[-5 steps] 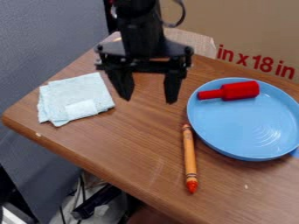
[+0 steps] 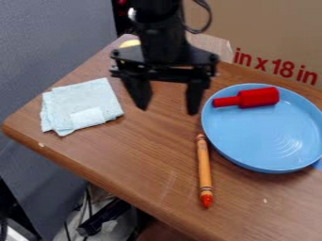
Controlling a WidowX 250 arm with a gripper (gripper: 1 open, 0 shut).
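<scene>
The black gripper (image 2: 168, 96) hangs over the middle of the wooden table (image 2: 126, 155), open, with nothing visible between its two fingers. A folded light-blue cloth (image 2: 81, 105) lies at the left. A blue plate (image 2: 262, 141) sits at the right with a red cylindrical object (image 2: 246, 98) on its upper part. An orange crayon-like stick (image 2: 204, 172) with a red tip lies just left of the plate.
A cardboard box (image 2: 268, 42) stands behind the table. A yellow object at the back left is mostly hidden by the arm. The table's front-left is bare, with its edge dropping away beyond.
The gripper has shifted a little to the right over the last second. The objects on the table have not moved.
</scene>
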